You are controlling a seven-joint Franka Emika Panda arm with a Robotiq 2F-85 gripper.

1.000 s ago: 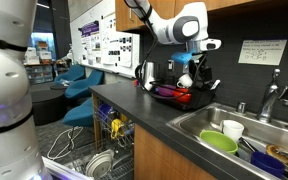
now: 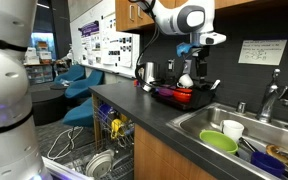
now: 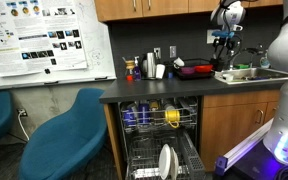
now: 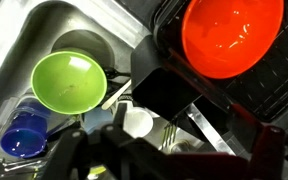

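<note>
My gripper shows in the wrist view as two dark fingers (image 4: 124, 155) at the lower edge, standing wide apart with nothing visible between them. Ahead of it is a red-orange bowl (image 4: 231, 35) in the black dish rack (image 4: 169, 20). A green bowl (image 4: 68, 82) sits in the metal sink (image 4: 34, 45), clear of the gripper. From exterior view 1, the arm's white head (image 2: 196, 18) is over the rack, where red dishware (image 2: 182, 95) shows. The fingertips are hard to make out there.
A blue cup (image 4: 24, 130), a white mug (image 4: 137, 122) and utensils lie around the sink. The tap (image 2: 272, 95) rises behind the basin. An open dishwasher (image 3: 164, 160) with plates stands below the counter (image 2: 134, 98), whose left part is mostly clear.
The arm's head has shifted slightly right and up above the rack, and its wrist has turned. Dishes in the sink look unmoved.
</note>
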